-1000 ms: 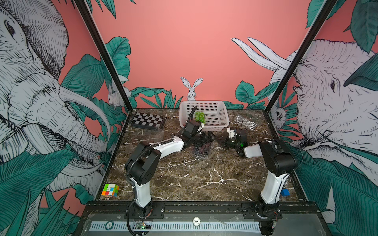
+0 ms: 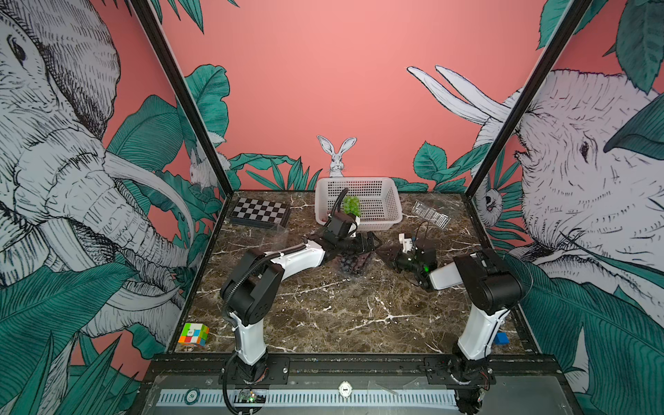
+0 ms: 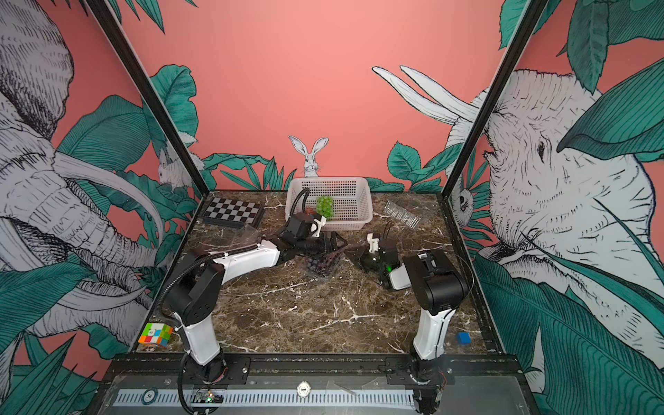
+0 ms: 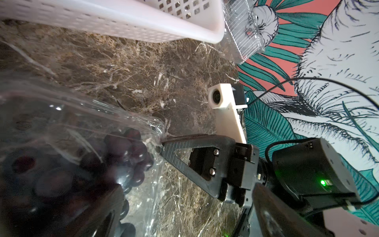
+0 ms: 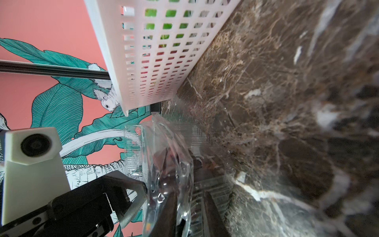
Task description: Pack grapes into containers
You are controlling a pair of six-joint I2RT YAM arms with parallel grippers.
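Observation:
Dark purple grapes [image 4: 122, 150] lie in a clear plastic container [image 4: 59, 102] on the marble table, below my left gripper [image 2: 366, 242]. In the left wrist view my left fingers straddle the image's lower edge, wide apart. My right gripper [image 2: 387, 256] is beside the container's right side, a fingertip at its rim; in the right wrist view clear plastic is in front of its fingers, and how far they are open is hard to tell. Green grapes [image 2: 351, 206] sit in the white perforated basket [image 2: 387, 214] at the back.
An empty clear container [image 2: 430, 215] lies at the back right, a checkered board [image 2: 259, 211] at the back left. A puzzle cube [image 2: 193, 333] and a blue block [image 3: 464, 337] are near the front corners. The front middle is clear.
My right arm has shifted slightly left and toward the front, closer to the container of purple grapes. My left arm is nearly still.

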